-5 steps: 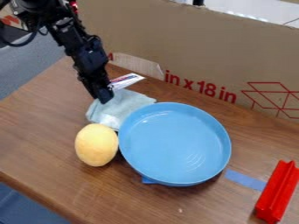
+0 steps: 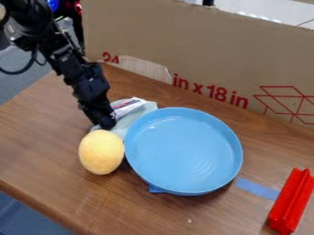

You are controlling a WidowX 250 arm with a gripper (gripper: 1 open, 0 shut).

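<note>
My black gripper [image 2: 103,117] reaches down from the upper left to a pale cloth [image 2: 132,116] behind the yellow oval object and left of the blue plate. A white printed item with red marks lies at or in its fingers; the fingers look shut on something there, though the tips are partly hidden. The yellow oval [image 2: 101,152] sits at the front left of the blue plate [image 2: 185,151].
A red long block [image 2: 289,201] lies at the right. A large cardboard panel [image 2: 208,46] stands along the back. Blue tape [image 2: 256,188] is on the table. The wooden surface at the left is clear.
The gripper has moved down and slightly left, with the printed item lower at the cloth, which is now more covered. Plate, yellow object and red block are unchanged.
</note>
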